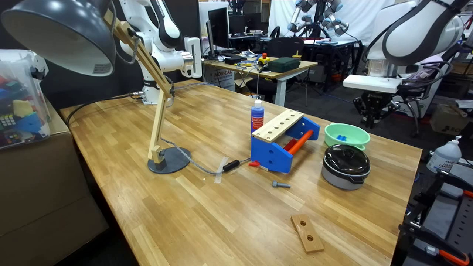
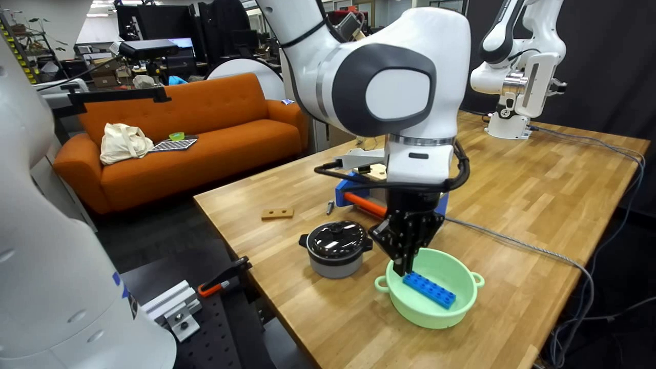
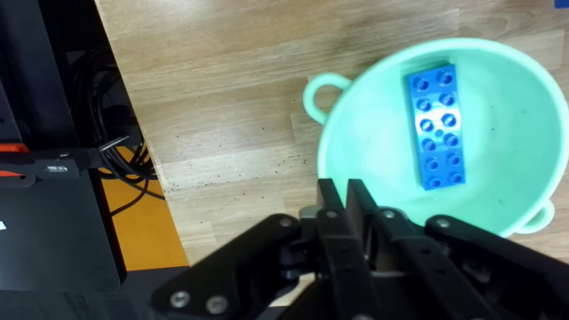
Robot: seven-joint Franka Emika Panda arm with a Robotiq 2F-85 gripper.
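Observation:
A pale green bowl (image 2: 424, 314) with two loop handles sits near the table's edge. Inside it a blue toy brick (image 2: 429, 289) lies flat, studs up; the wrist view shows the whole brick (image 3: 437, 128). My gripper hangs over the near rim of the bowl (image 3: 368, 154), to one side of the brick. Its black fingers (image 3: 329, 200) are close together with a narrow gap, and no object shows between them. In the first exterior view the gripper (image 1: 369, 123) is above the bowl (image 1: 354, 128), clear of its rim.
Beside the bowl stands a grey pot with a black lid (image 1: 346, 166). Behind are a blue and wooden toy bench (image 1: 271, 155), a bolt (image 1: 281, 184), a wooden strip with holes (image 1: 308, 233) and a desk lamp (image 1: 175, 159). The table's middle is largely bare.

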